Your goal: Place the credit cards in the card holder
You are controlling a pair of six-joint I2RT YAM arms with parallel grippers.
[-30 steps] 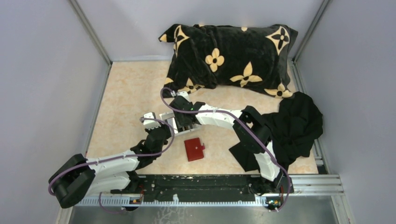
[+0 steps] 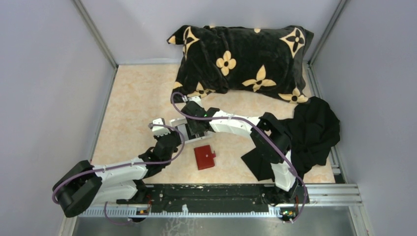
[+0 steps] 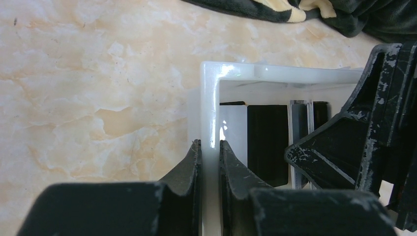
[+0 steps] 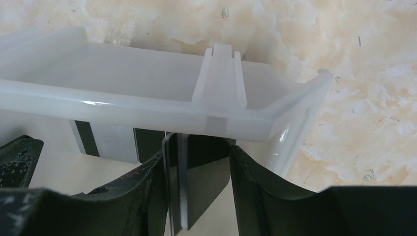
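Note:
Several cards lie in a white box (image 2: 197, 140), among them a white one (image 3: 233, 132) and a black one (image 3: 267, 140). My left gripper is shut on the box's side wall, one finger either side. Inside the box, my right gripper has its fingers apart around upright cards (image 4: 204, 189), one dark-faced. The left finger in the right wrist view lies against them; whether the other one presses is unclear. The red card holder (image 2: 204, 157) rests on the table in front of the box, its tab to the right.
A black patterned pillow (image 2: 241, 61) fills the back of the table. Crumpled black cloth (image 2: 314, 132) covers the right side. The tabletop (image 2: 133, 93) behind the left arm is bare. Both arms meet closely over the box.
Both grippers and the white box have shifted slightly to the right. More of the cards shows between the arms. The red holder has stayed in place.

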